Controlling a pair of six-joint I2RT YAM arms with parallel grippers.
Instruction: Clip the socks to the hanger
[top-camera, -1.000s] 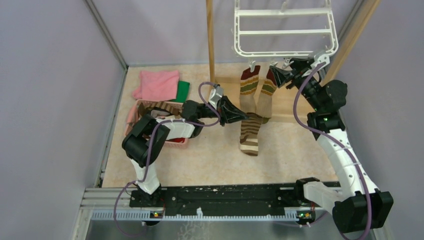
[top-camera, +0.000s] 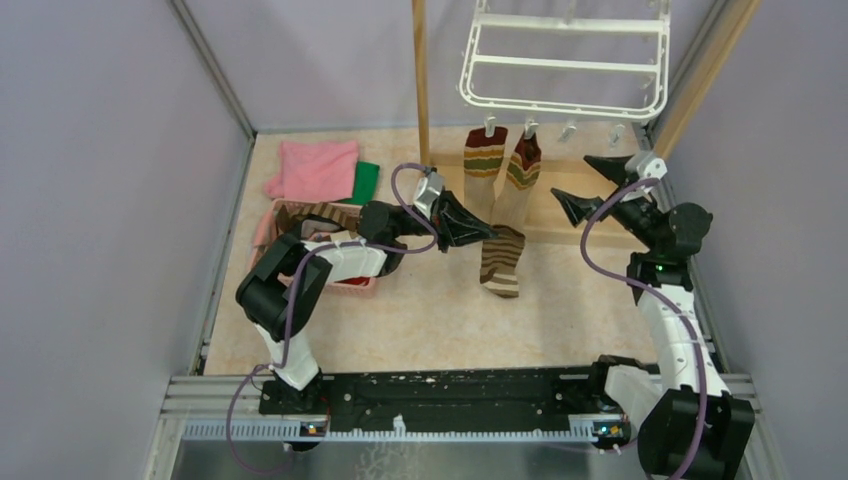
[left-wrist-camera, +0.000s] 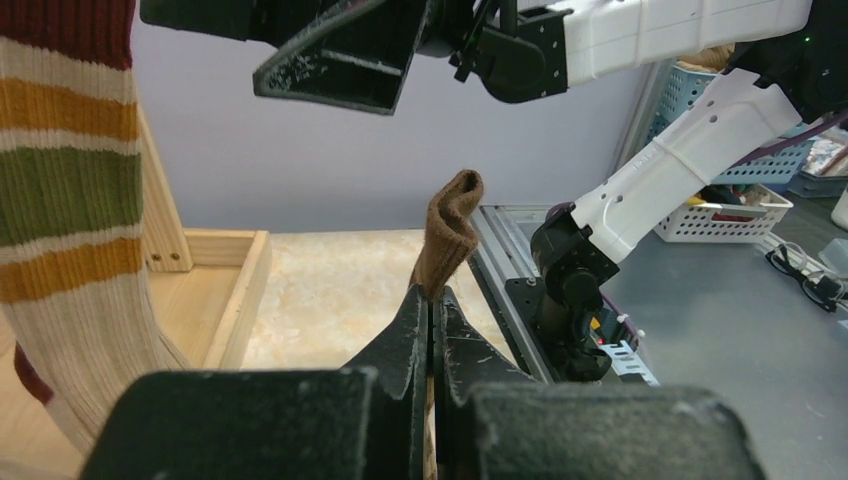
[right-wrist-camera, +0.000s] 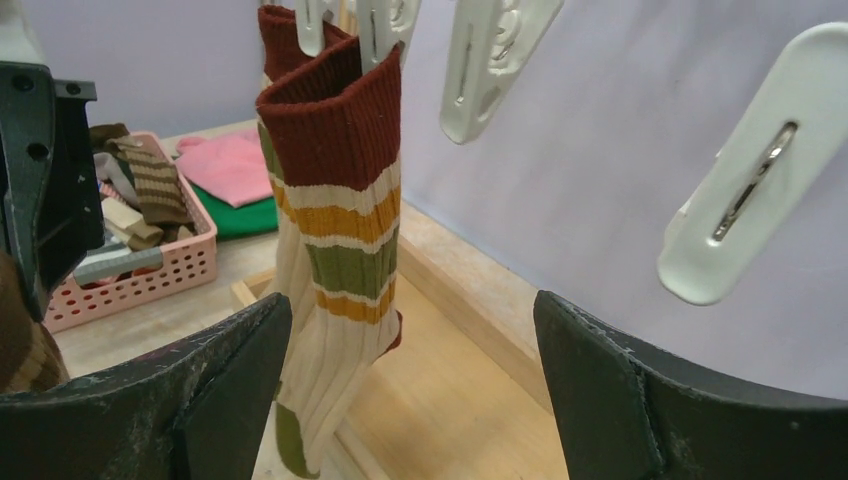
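Two striped socks (top-camera: 484, 160) (right-wrist-camera: 340, 150) hang from clips of the white hanger (top-camera: 563, 102) at top right, side by side. A brown striped sock (top-camera: 502, 267) dangles from the tips of my left gripper (top-camera: 492, 233), which is shut on it; in the left wrist view its folded top (left-wrist-camera: 450, 225) pokes up above the fingertips. My right gripper (top-camera: 583, 186) stands open below the hanger, right of the hanging socks, nothing visible between its fingers. Empty clips (right-wrist-camera: 750, 160) are close in front of it in the right wrist view.
A pink basket (right-wrist-camera: 180, 270) of socks lies at left, partly under my left arm, beside pink (top-camera: 312, 170) and green cloths (top-camera: 362, 184). A wooden frame (top-camera: 423, 80) borders the hanger. The table's front middle is clear.
My right gripper has moved back from the clips and is now wider open. The hanger and hanging socks shifted slightly left. My left gripper stays nearly still.
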